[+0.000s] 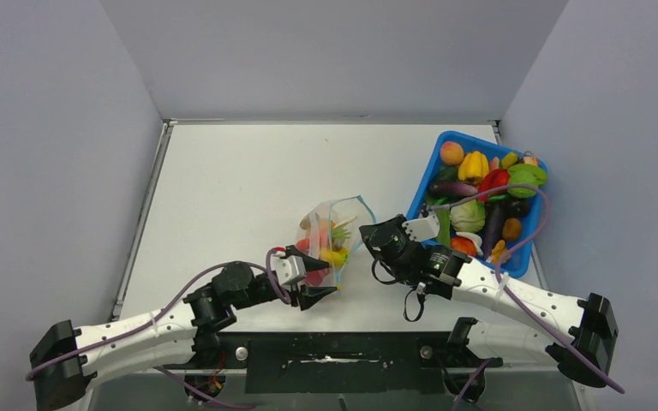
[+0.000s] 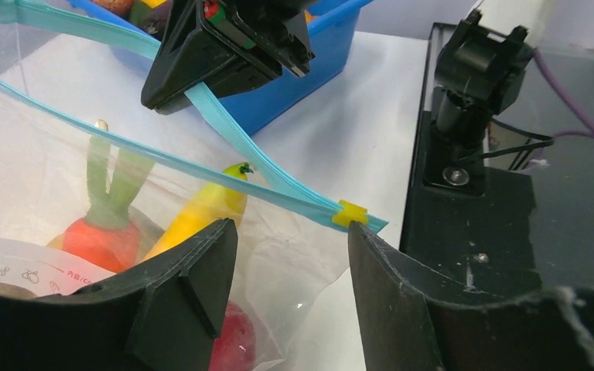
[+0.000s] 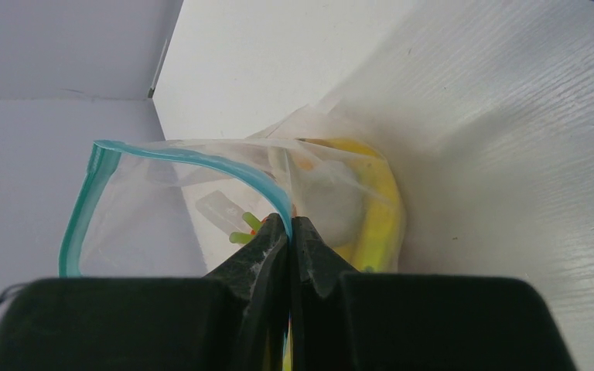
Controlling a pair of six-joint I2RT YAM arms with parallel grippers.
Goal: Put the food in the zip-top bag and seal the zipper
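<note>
The clear zip top bag [image 1: 326, 231] stands mid-table holding a yellow item [image 2: 193, 220], a carrot-like item with green leaves [image 2: 100, 243] and a red item [image 2: 232, 340]. Its teal zipper is open, with a yellow slider [image 2: 349, 212] at one end. My right gripper is shut on the teal zipper edge, holding it up. My left gripper stands open at the bag's near end, its fingertips just below the slider, nothing clearly between them.
The blue basket [image 1: 428, 163] full of assorted toy vegetables and fruit stands at the right. The table's back and left [image 1: 223, 171] are clear. The dark front rail [image 1: 291, 377] borders the near edge.
</note>
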